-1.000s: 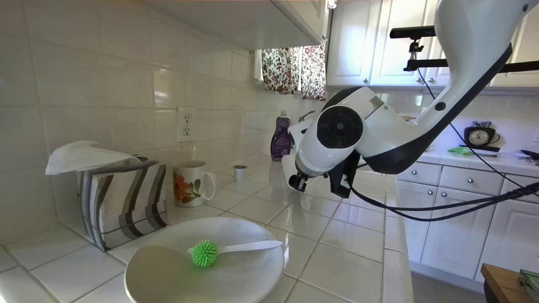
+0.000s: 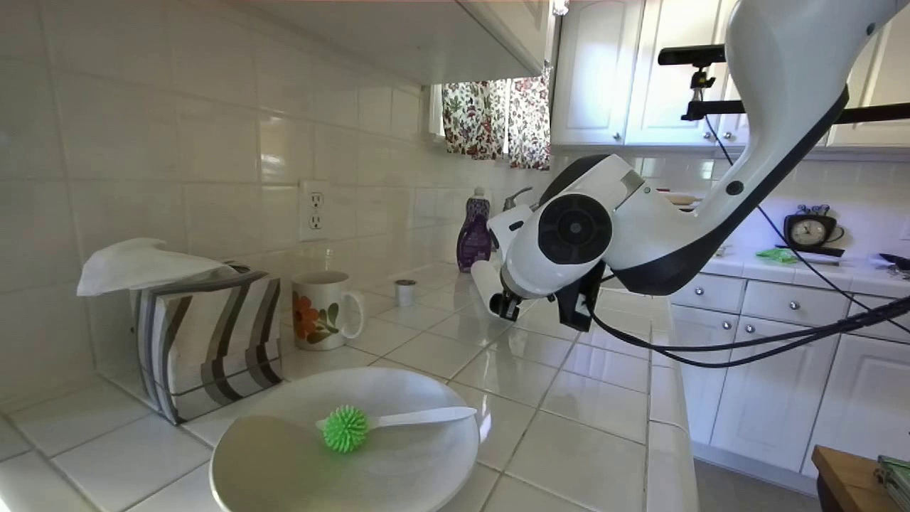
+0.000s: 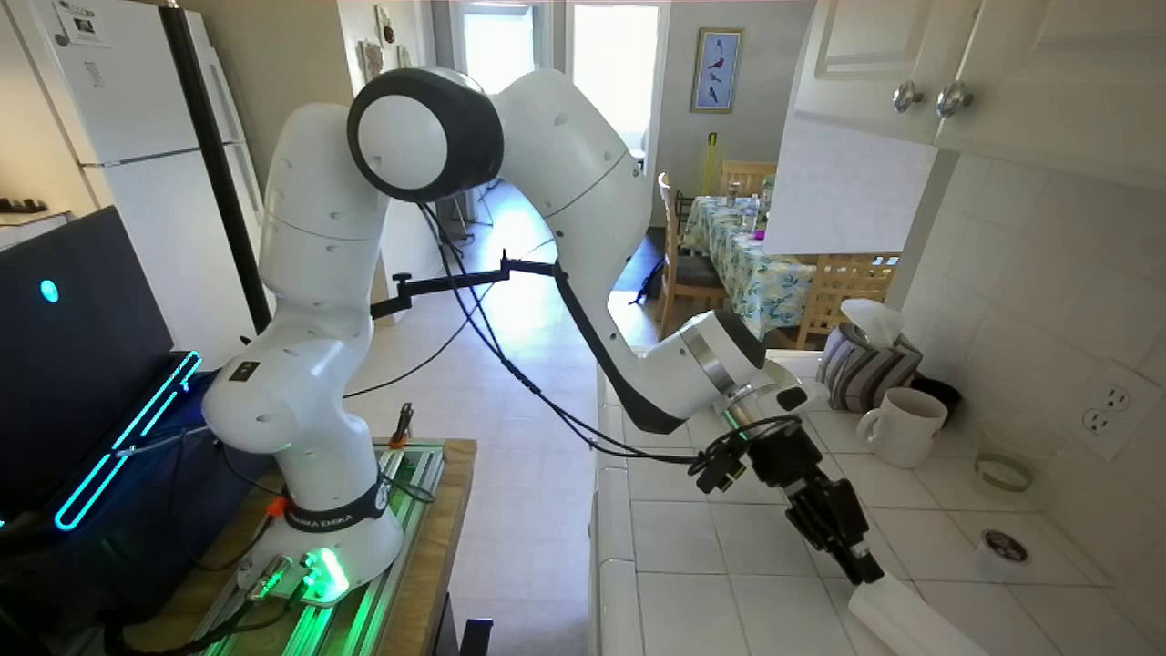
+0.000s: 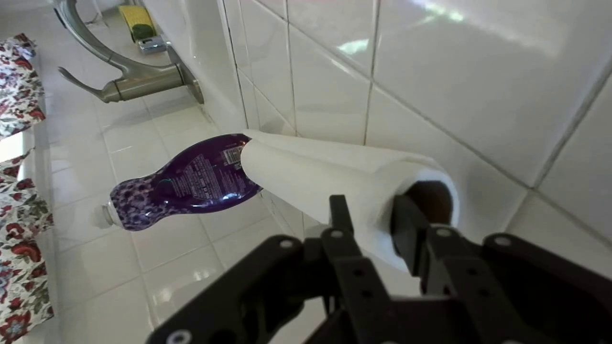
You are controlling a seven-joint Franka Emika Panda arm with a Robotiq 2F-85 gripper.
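Note:
A white paper towel roll (image 4: 327, 172) lies on the tiled counter in the wrist view, the hollow of its near end facing me. My gripper is open at that end. One finger appears on the outer side of the roll, while the other overlaps the rim by the dark hollow; whether either touches the paper, I cannot tell. From exterior view 2 the gripper (image 3: 861, 567) points down at the roll (image 3: 909, 623), which is cut off by the frame's lower edge.
A purple soap bottle (image 4: 201, 177) stands beyond the roll, near the faucet (image 4: 143, 80). A flowered mug (image 2: 320, 311), a tissue box (image 2: 213, 341), a small white cup (image 2: 404, 294) and a bowl (image 2: 281, 473) holding a green brush (image 2: 347, 429) occupy the counter. Bare tiles lie toward its front edge.
In exterior view 1 the arm has come down slightly, its wrist and forearm now a little lower. The counter objects stay where they were.

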